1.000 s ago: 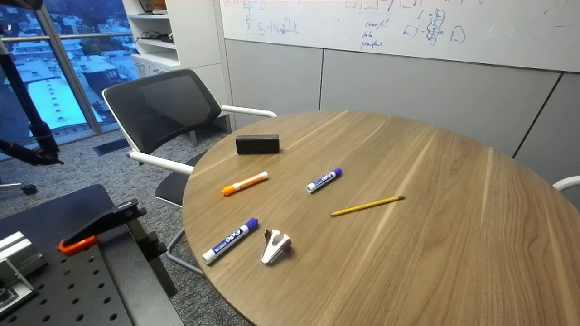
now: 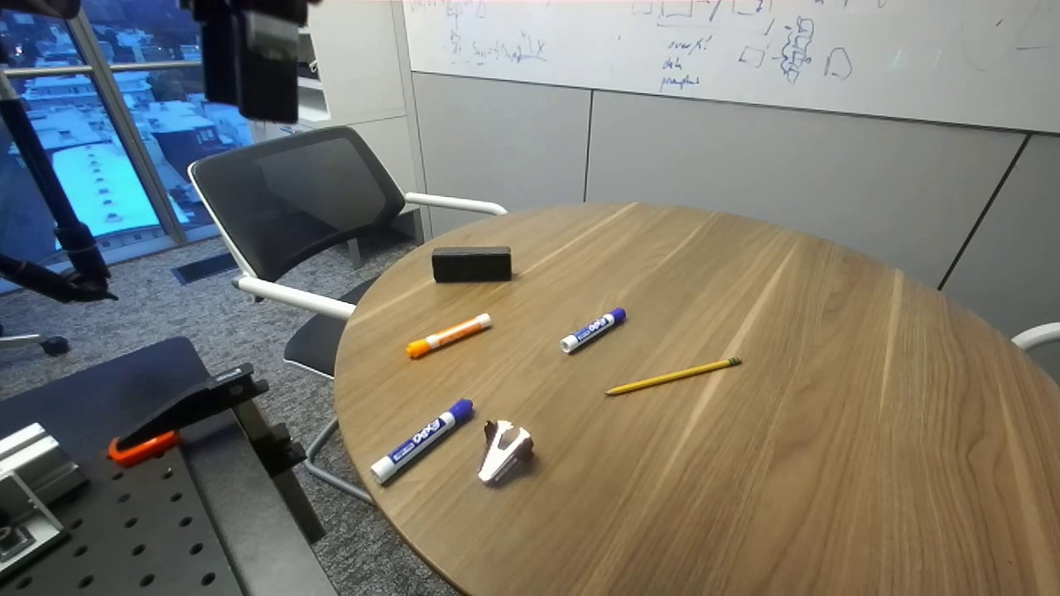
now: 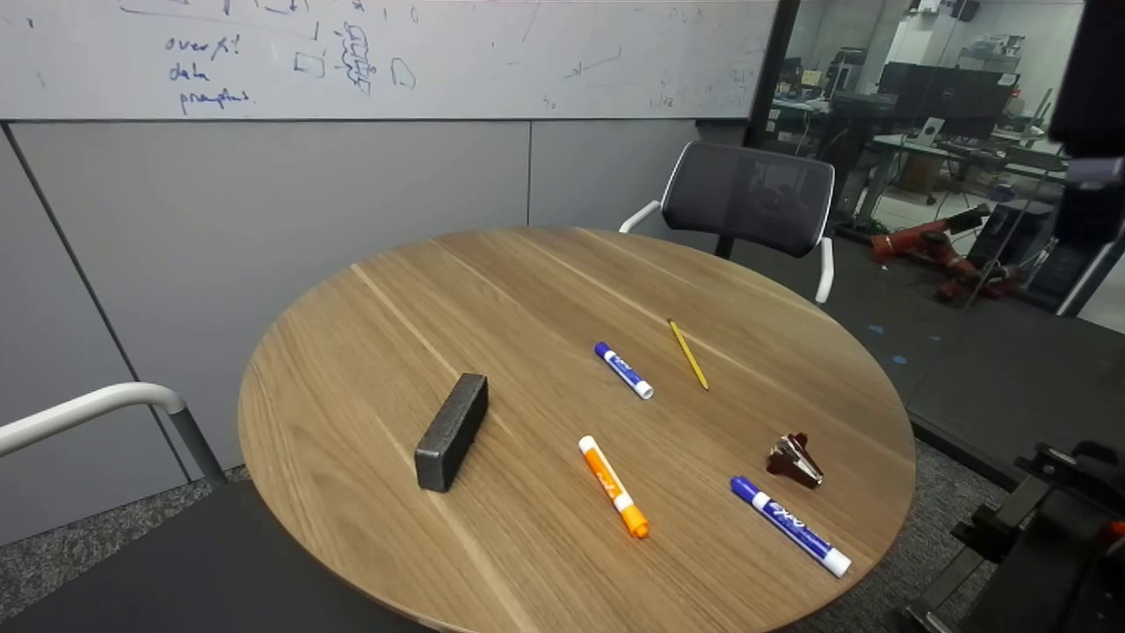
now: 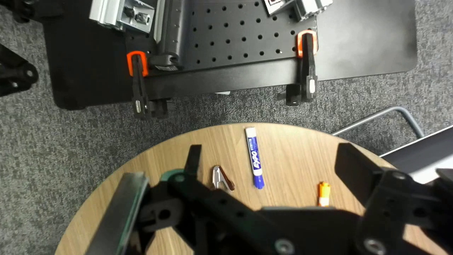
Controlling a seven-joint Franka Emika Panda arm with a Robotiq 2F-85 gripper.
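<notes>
My gripper is open, high above the near part of the round wooden table (image 2: 845, 427), with nothing between its fingers. Part of it (image 2: 253, 69) also shows at the top left of exterior view 1. Beneath the open fingers, in the wrist view, lie a blue Expo marker (image 4: 254, 157) and a staple remover (image 4: 221, 177). An orange marker (image 2: 449, 336), a second blue marker (image 2: 594, 329), a yellow pencil (image 2: 673, 377) and a black eraser block (image 2: 472, 264) rest apart from each other on the table. The gripper touches none of them.
A black perforated bench (image 4: 238, 38) with orange-handled clamps (image 4: 307, 55) stands beside the table, a gap of carpet between. Chairs (image 2: 298, 199) stand around the table. The table's right side in exterior view 1 is bare.
A dark part of my arm and gripper has come into the top left of exterior view 1, where only shelves and window showed before. The objects on the table have not moved.
</notes>
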